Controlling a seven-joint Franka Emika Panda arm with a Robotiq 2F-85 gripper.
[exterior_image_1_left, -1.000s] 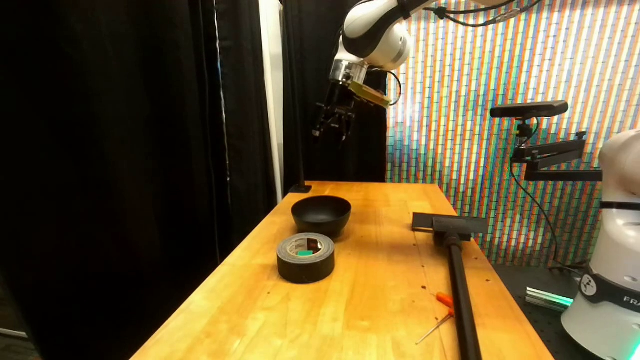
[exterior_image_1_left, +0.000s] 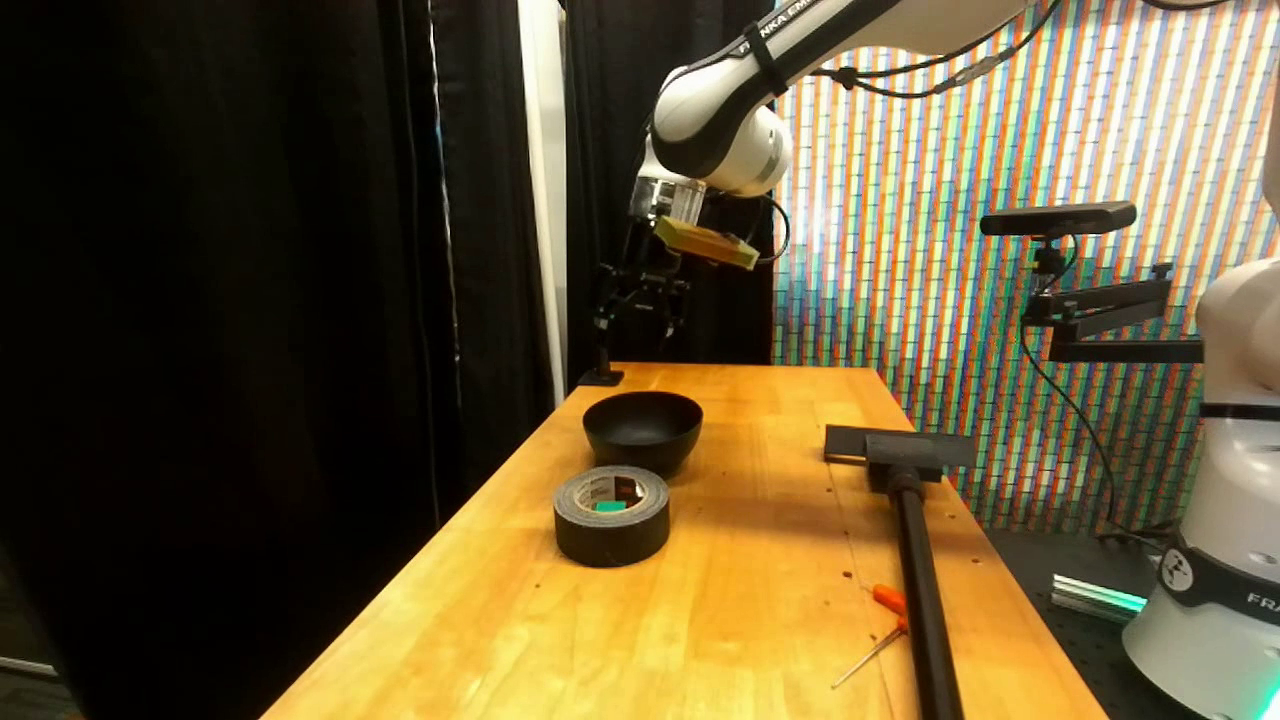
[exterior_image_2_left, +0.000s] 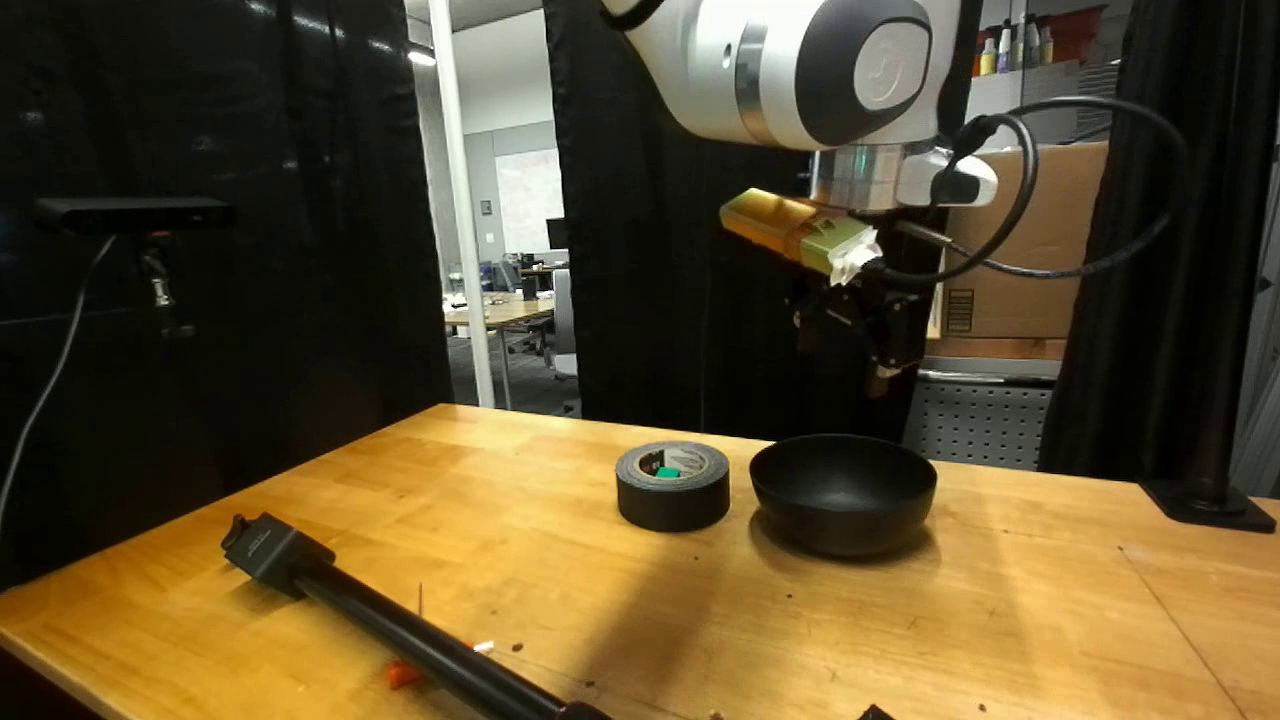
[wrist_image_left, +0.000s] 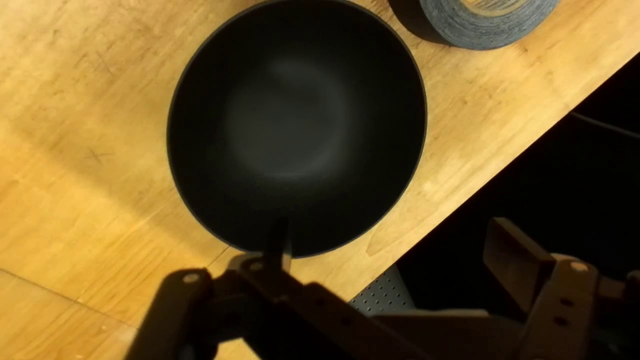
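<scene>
My gripper is open, its two fingers wide apart with nothing between them. In exterior view 1 the gripper (exterior_image_1_left: 639, 322) hangs in the air, clear of the table, above and behind a black bowl (exterior_image_1_left: 642, 430). Seen from the wrist, the bowl (wrist_image_left: 294, 120) is empty, and one fingertip overlaps its lower rim in the picture. A roll of dark tape (exterior_image_2_left: 673, 498) lies flat beside the bowl (exterior_image_2_left: 843, 498). Inside the roll's hole a small green object (exterior_image_2_left: 668, 473) shows; the wrist view cuts off that part of the roll.
A black pole with a flat head (exterior_image_1_left: 914, 528) lies along one side of the table. Next to it is an orange-handled screwdriver (exterior_image_1_left: 889, 598). A black stand base (exterior_image_2_left: 1206, 504) occupies the table edge beyond the bowl. The front middle of the table is free.
In exterior view 1 my arm and gripper have come down and shifted left, closer to the bowl. Bowl, tape roll and tools have stayed put.
</scene>
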